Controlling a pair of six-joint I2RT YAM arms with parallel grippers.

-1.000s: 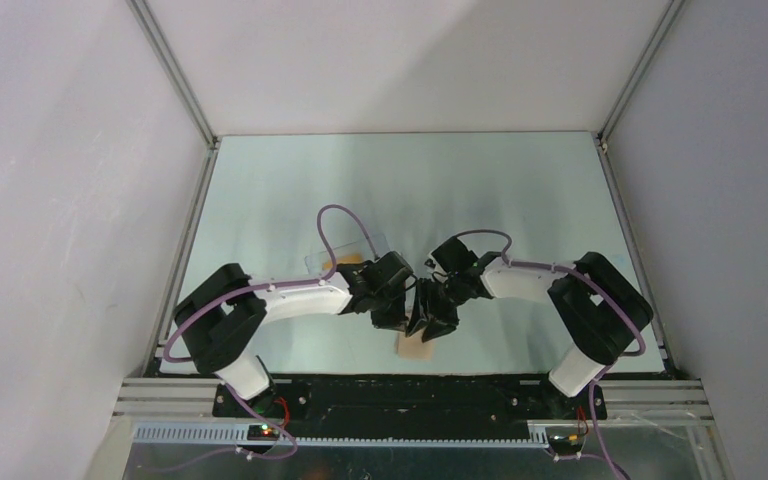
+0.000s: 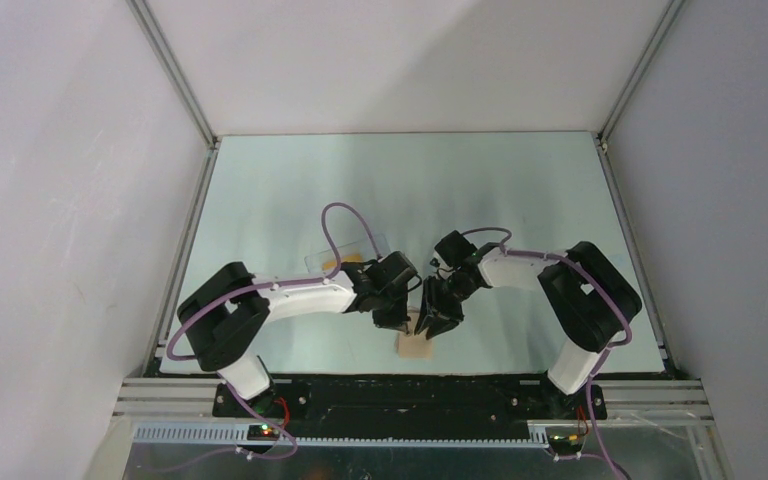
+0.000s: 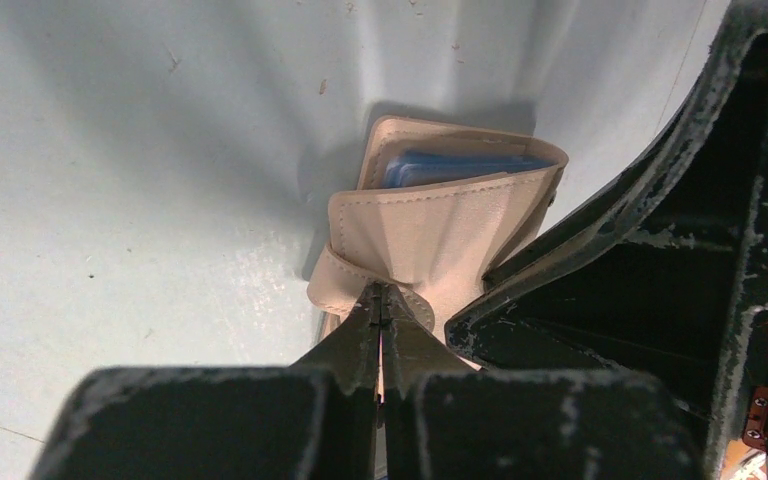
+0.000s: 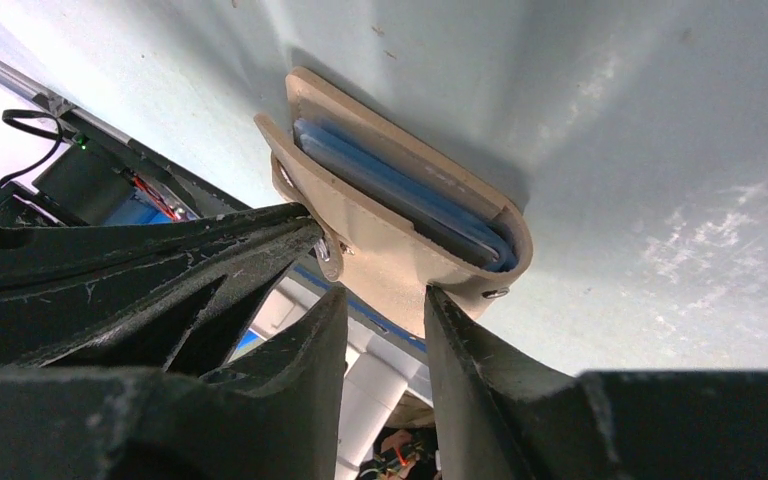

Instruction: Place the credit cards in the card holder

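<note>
The tan leather card holder (image 2: pixel 415 345) lies at the table's front middle, blue cards (image 4: pixel 400 190) sitting in its pocket. In the left wrist view the cards (image 3: pixel 460 168) show along the holder's (image 3: pixel 430 225) top opening. My left gripper is shut, its tips pressed at the holder's strap with nothing visible between them. My right gripper is part open over the holder's near side, beside the snap; its black body reaches across the left wrist view.
A clear tray (image 2: pixel 315 262) with an orange piece lies behind the left arm. The back half of the white table (image 2: pixel 410 175) is otherwise clear, as are both sides.
Over the last second my right arm has shifted slightly toward the back and right, its gripper moving a little over the holder. The left arm has stayed almost still.
</note>
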